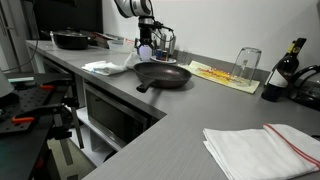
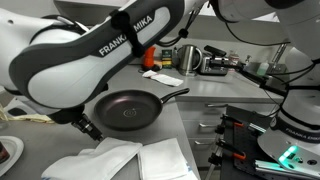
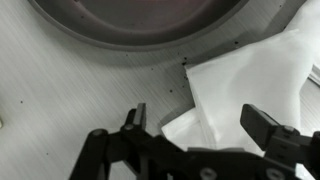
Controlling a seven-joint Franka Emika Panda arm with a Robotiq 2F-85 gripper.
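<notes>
My gripper stands open in the wrist view, its two dark fingers well apart. A crumpled white cloth (image 3: 245, 85) lies under and beyond the right finger, partly covered by the gripper body. In exterior view 2 the gripper (image 2: 88, 130) hangs at the left, close to the white cloth (image 2: 95, 160); contact cannot be made out. A black frying pan (image 2: 128, 110) rests on the counter behind the cloth, its handle pointing right. The pan's rim also curves across the top of the wrist view.
A folded white towel with red stripes (image 1: 262, 150) lies at the near right of the counter. A dark bottle (image 1: 284, 70) and a glass (image 1: 245, 65) stand along the wall. Another pot (image 1: 70, 40) sits at the far left. Open counter lies right of the pan.
</notes>
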